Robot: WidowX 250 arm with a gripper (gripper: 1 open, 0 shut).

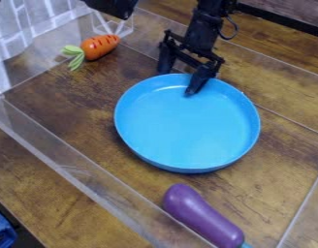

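Observation:
A black gripper [189, 64] reaches down from the top centre to the back rim of a large blue plate [186, 126], its fingers spread open over the rim. Whether they touch the plate is hard to tell. A toy carrot [100, 46] with pale green leaves lies at the upper left, and a purple eggplant [201, 213] lies at the lower right.
The wooden surface [58, 102] is bare left of the plate and to its right. A clear plastic edge crosses the lower left, with a small blue object in the bottom left corner. A dark shape hangs at the top left.

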